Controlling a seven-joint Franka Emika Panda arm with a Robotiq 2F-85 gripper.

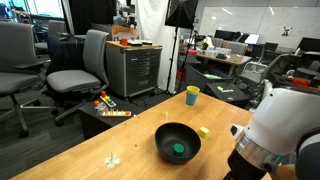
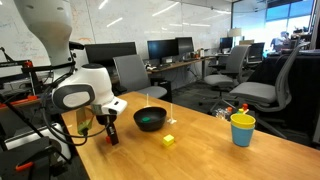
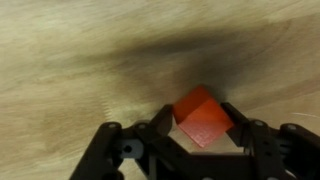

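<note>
In the wrist view a small orange-red block (image 3: 202, 117) sits between the fingertips of my gripper, which is shut on it. The wooden table lies below. Seen from exterior view 2, the gripper (image 2: 108, 137) points down close to the tabletop at the left, and a bit of red shows at its fingers. A black bowl (image 1: 165, 144) with a green block (image 1: 179, 149) inside stands beyond the gripper. The fingertips are mostly hidden behind the arm in exterior view 1.
A yellow block (image 2: 168, 140) lies on the table between the bowl and a blue-and-yellow bucket (image 2: 242, 130). In exterior view 1, a black box (image 1: 96, 120) with several coloured pieces stands at the table's edge. Bare table (image 2: 200, 162) surrounds the yellow block.
</note>
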